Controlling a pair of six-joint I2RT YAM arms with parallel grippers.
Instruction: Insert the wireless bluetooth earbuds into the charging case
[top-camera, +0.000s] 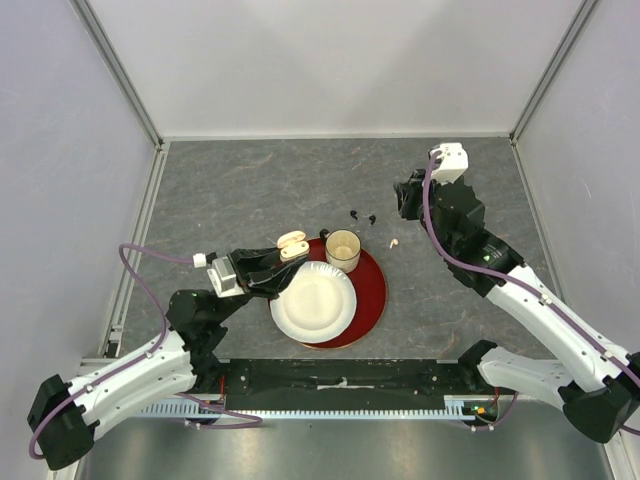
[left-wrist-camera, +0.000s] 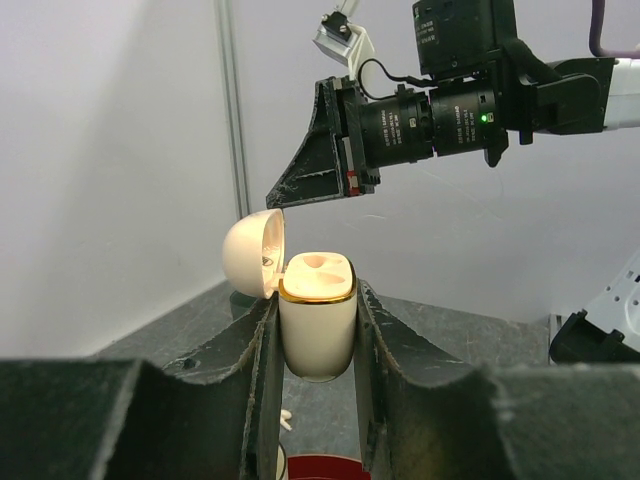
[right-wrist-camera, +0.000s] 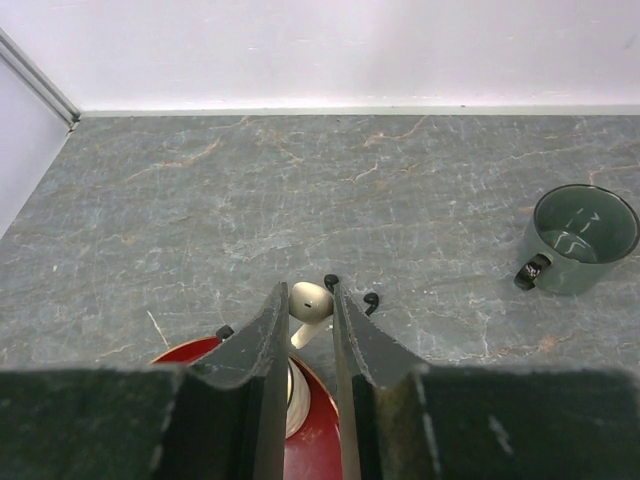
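The white charging case (left-wrist-camera: 317, 335) stands with its lid (left-wrist-camera: 255, 252) swung up, and my left gripper is shut on its body. Two hollows show in its top; whether either is filled I cannot tell. From above, the case (top-camera: 293, 250) is over the plate's upper left edge. My right gripper is shut on a white earbud (right-wrist-camera: 311, 302), its rounded end between the fingertips. In the top view the right gripper (top-camera: 402, 203) hangs far right of the case, its earbud hidden. Another pale earbud (top-camera: 394, 242) lies on the table.
A red plate (top-camera: 372, 310) carries a white paper plate (top-camera: 315, 305) and a cream mug (top-camera: 342, 250). Two black earbuds (top-camera: 362, 216) lie above it. A dark green mug (right-wrist-camera: 582, 240) stands at the back right. The table's left back is clear.
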